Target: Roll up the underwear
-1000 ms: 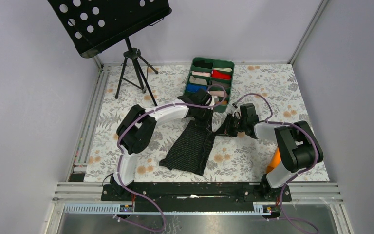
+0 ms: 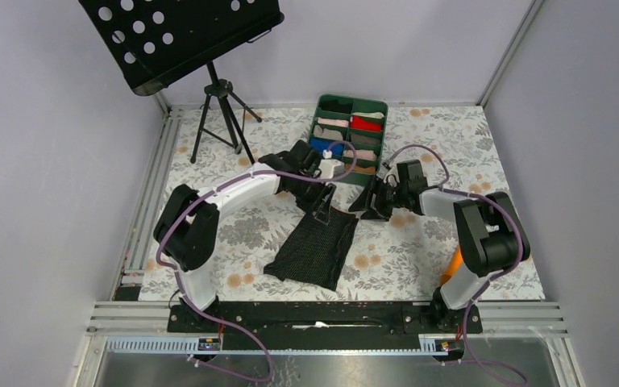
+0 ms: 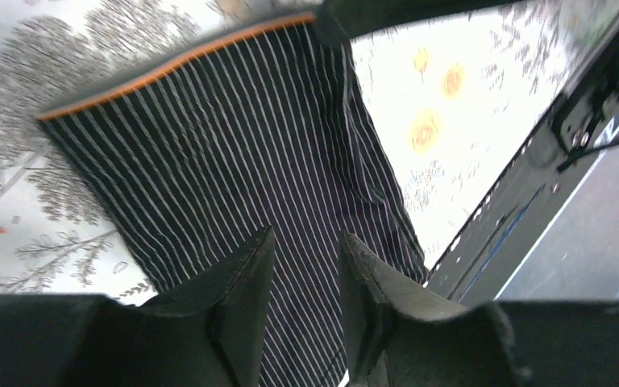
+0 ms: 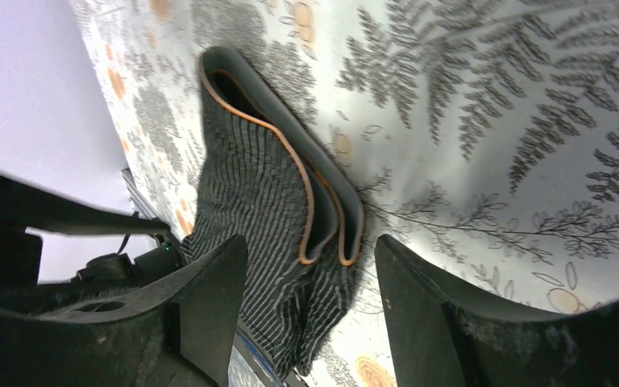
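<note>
Dark ribbed underwear [image 2: 306, 254] lies on the floral mat, its waistband edge toward the green organizer; in the right wrist view that band [image 4: 322, 193] is folded, with orange trim, and a narrow folded strip runs along one side. My left gripper [image 2: 318, 208] hovers over the upper part of the cloth, fingers part open above it in the left wrist view. My right gripper [image 2: 371, 208] is open at the upper right corner of the cloth, its fingers either side of the folded band in the right wrist view.
The green organizer [image 2: 346, 109] of rolled garments stands at the back. A black music stand [image 2: 220, 90] is at back left. An orange object [image 2: 451, 266] lies at the right edge. The mat left of the cloth is clear.
My left gripper has moved left, away from the upper right corner. The right gripper has shifted slightly left. The cloth looks about the same.
</note>
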